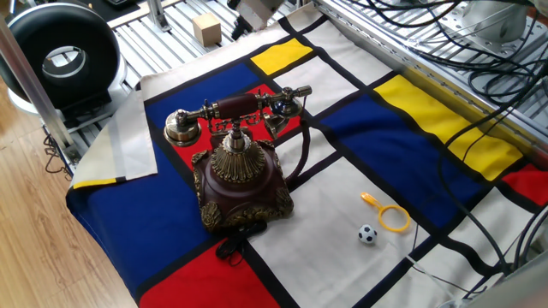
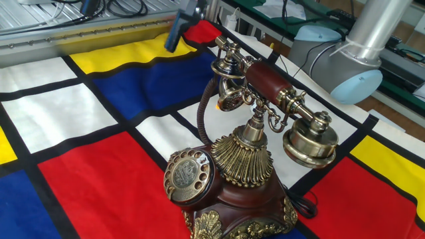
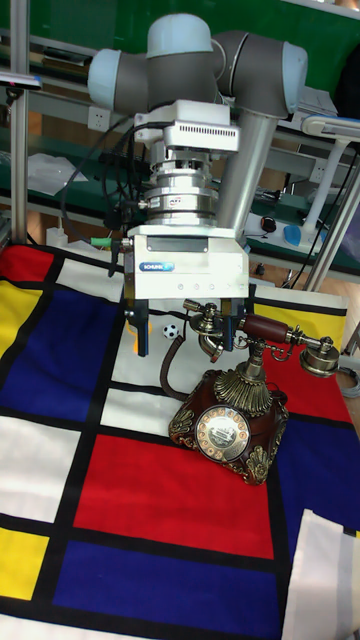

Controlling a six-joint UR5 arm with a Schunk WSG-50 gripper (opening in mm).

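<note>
My gripper (image 3: 183, 343) hangs above the patterned cloth in exterior view 3, its two dark fingers (image 3: 138, 326) wide apart and nothing held between them. The ornate rotary telephone (image 3: 229, 416) stands upright on the cloth, to the right of and below the gripper in that view. Its handset (image 1: 235, 106) rests across the cradle. A small black-and-white ball (image 1: 367, 234) lies on a white patch beside a yellow ring-shaped item with a handle (image 1: 394, 218). Exterior view 2 shows only a blurred finger (image 2: 178, 32) at the top edge.
A wooden block (image 1: 206, 29) sits on the slatted metal surface beyond the cloth. Black cables (image 1: 458, 128) hang along the right side. One cloth corner (image 1: 120, 154) is folded over. Open cloth surrounds the telephone.
</note>
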